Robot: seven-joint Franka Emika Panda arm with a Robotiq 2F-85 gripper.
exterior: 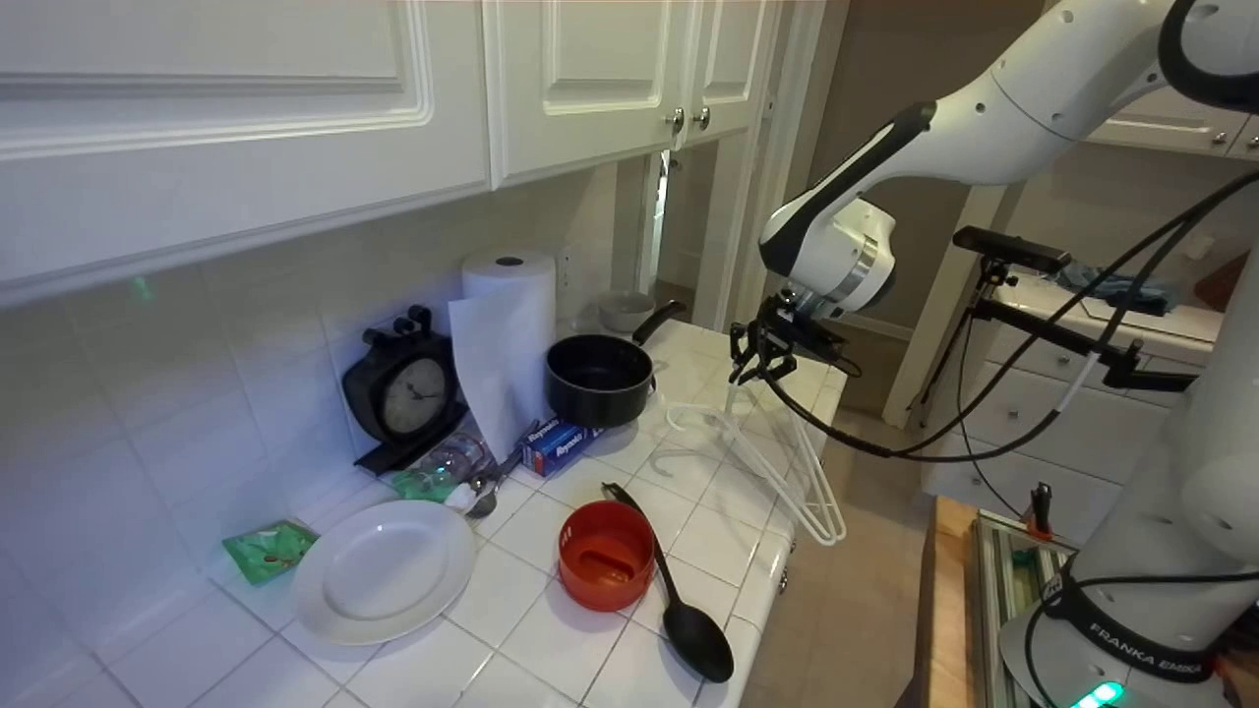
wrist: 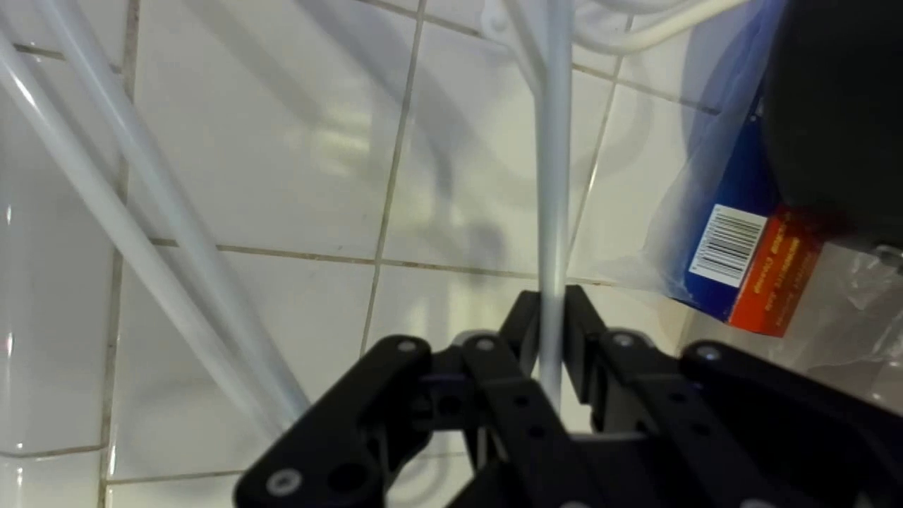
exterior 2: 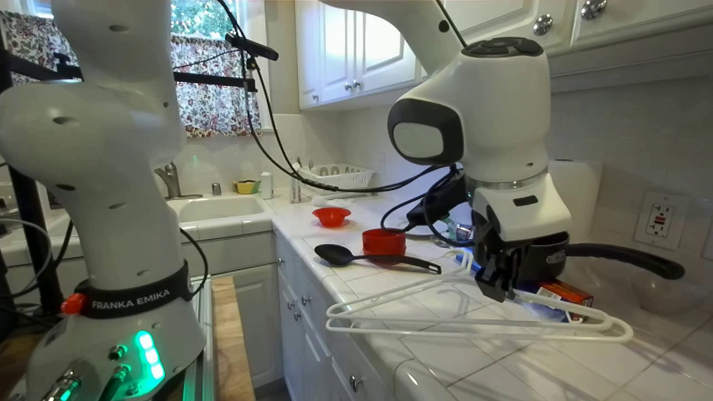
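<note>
In the wrist view, my gripper is shut on a white plastic hanger [wrist: 554, 169], one of its tubes running between the fingertips. Two more white tubes slant across the left of that view; they look like a doubled frame or two hangers together, and I cannot tell which. From the first exterior view, the gripper [exterior: 755, 364] is over the counter's far right part, with the hanger's lower corner reaching past the front edge. The second exterior view shows the hanger [exterior 2: 414, 327] stretched nearly level below the gripper [exterior 2: 498, 291], apparently just above the tiles.
A black pot [exterior: 598, 380] and a blue foil box [exterior: 557, 446] stand close to the gripper. Farther along are a red container [exterior: 605, 555], a black spoon [exterior: 696, 641], a white plate [exterior: 384, 568] and a paper towel roll [exterior: 519, 319]. Tiles near the front edge have the black spoon on them and the white hanger over them.
</note>
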